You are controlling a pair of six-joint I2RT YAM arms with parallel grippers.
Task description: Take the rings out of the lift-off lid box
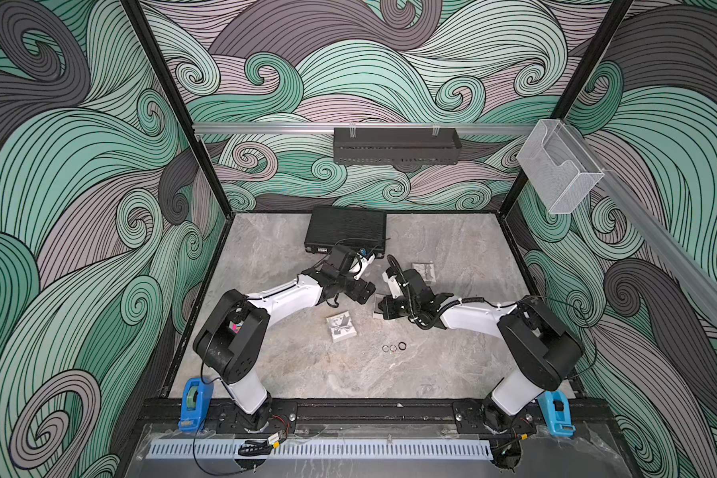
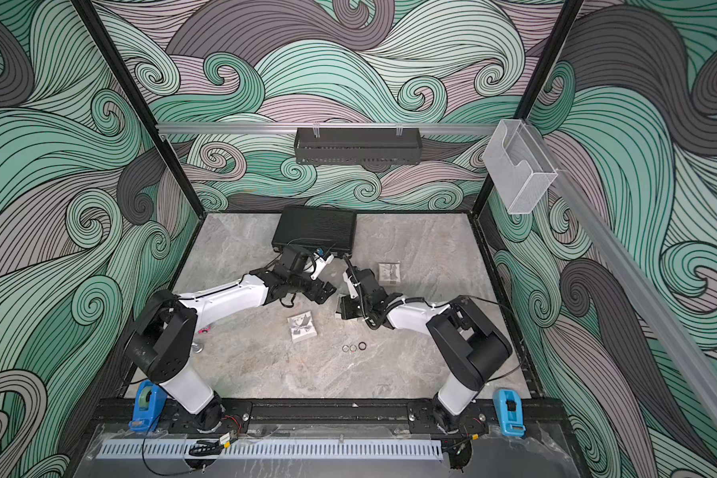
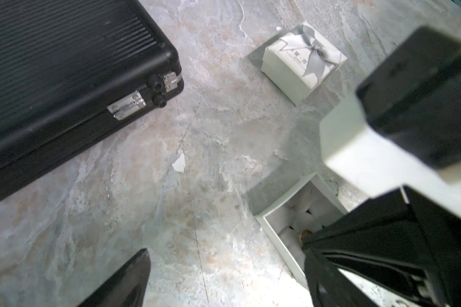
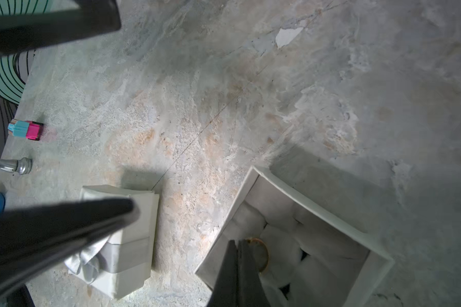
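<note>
The open white box (image 4: 379,250) has a grey padded inside, and a thin gold ring (image 4: 264,249) stands up in its padding. My right gripper is shut, its tips in the box right against the ring; whether the ring is between them, I cannot tell. In the left wrist view, the right fingers partly cover the box (image 3: 279,240). My left gripper is open and empty over bare table, left of the box. Three rings lie on the table near the front, including a dark ring (image 1: 402,345) and a paler ring (image 1: 385,348).
A white piece with a grey bow (image 3: 304,58) lies behind the box, another ribboned white piece (image 1: 341,326) to its front left. The black case (image 1: 346,229) stands at the back. Both grippers are close together; the table's right side is free.
</note>
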